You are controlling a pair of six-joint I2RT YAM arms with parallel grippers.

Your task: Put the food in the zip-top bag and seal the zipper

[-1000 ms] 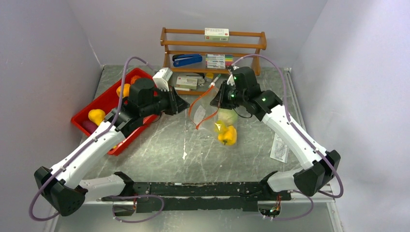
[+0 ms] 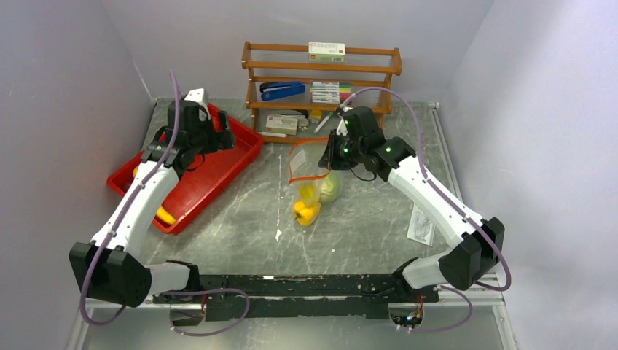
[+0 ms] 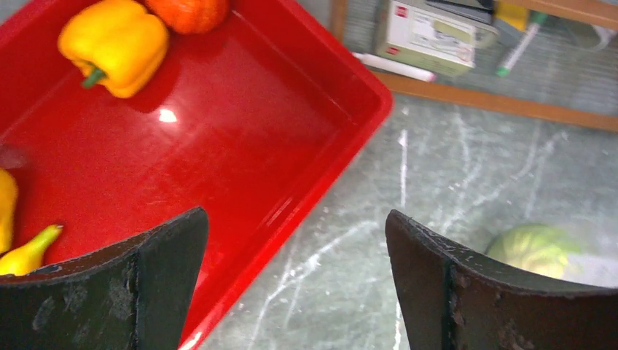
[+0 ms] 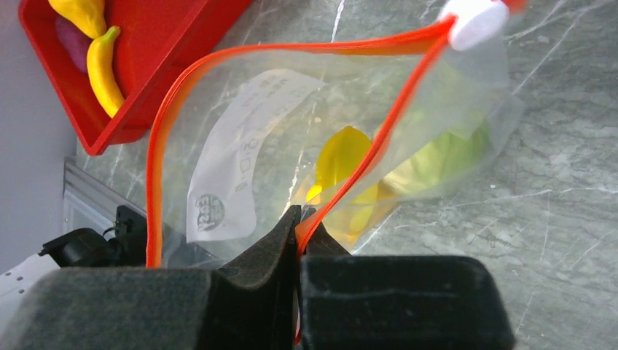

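Observation:
A clear zip top bag (image 2: 302,162) with an orange zipper edge hangs from my right gripper (image 2: 326,165), whose fingers are pinched on the orange rim. In the right wrist view the bag's mouth gapes wide, its white slider (image 4: 477,24) at the far corner. Inside are a green round vegetable (image 2: 330,187) and a yellow item (image 2: 309,193); a yellow pepper (image 2: 307,212) shows at the bag's bottom. My left gripper stands open over the red bin (image 2: 211,181), empty between its fingers. There lie another yellow pepper (image 3: 115,45) and an orange pumpkin (image 3: 191,12).
A wooden rack (image 2: 321,65) with boxes, pens and a blue stapler stands behind the bag. More yellow food, including a banana-like one (image 4: 104,71), and a purple item (image 4: 73,42) lie in the bin. The grey tabletop in front is clear.
My left gripper was at the bag's left rim, and is now farther left, over the bin. The right gripper shifted slightly left with the bag, which now spreads wider.

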